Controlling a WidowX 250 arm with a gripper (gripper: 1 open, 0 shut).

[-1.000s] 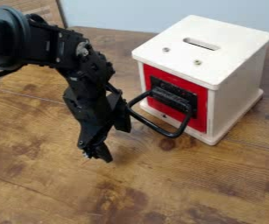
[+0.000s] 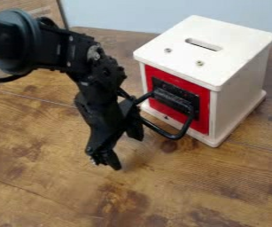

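A white wooden box with a slot in its top stands at the right. Its front has a red panel carrying a black fitting with a black loop handle that sticks out toward the arm. My black gripper points down just left of that handle, low over the wooden table, with its fingertips left of and below the loop. Whether its fingers are open or shut is hard to tell against the dark body.
The wooden table is clear in the foreground and at the left under the arm. A pale board or wall runs along the back.
The arm has shifted slightly to the right and its gripper a little lower over the last second. The box and handle look unmoved.
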